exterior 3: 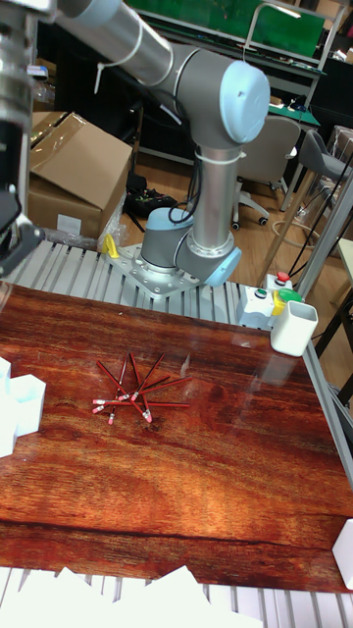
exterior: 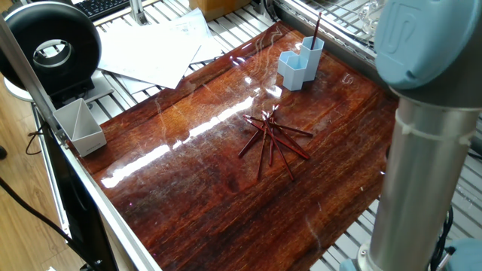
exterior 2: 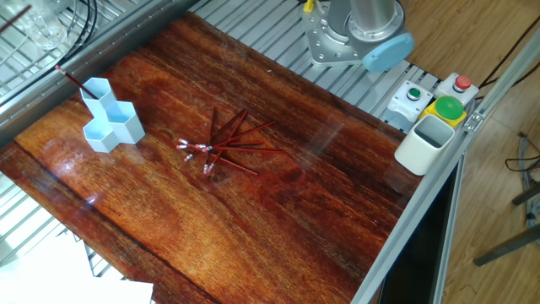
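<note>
Several dark red pencils (exterior: 273, 139) lie crossed in a loose pile on the brown wooden board (exterior 2: 253, 228), their pale ends bunched together. A light blue holder of three joined hexagonal cups (exterior 2: 114, 122) stands apart from them, and one pencil (exterior: 316, 31) leans upright in its taller cup. At the left edge of exterior view 3, my gripper (exterior 3: 15, 235) shows only in part, high above the board; its fingertips are cut off or unclear. A thin dark red stick (exterior 2: 15, 17) crosses the top left corner of exterior view 2; what holds it is out of frame.
A white open cup (exterior 2: 423, 145) stands at one board corner, beside the green and red buttons (exterior 2: 450, 107). Another white container (exterior: 80, 126) sits at the opposite edge. Papers (exterior: 151, 49) lie behind the board. Much of the board is bare.
</note>
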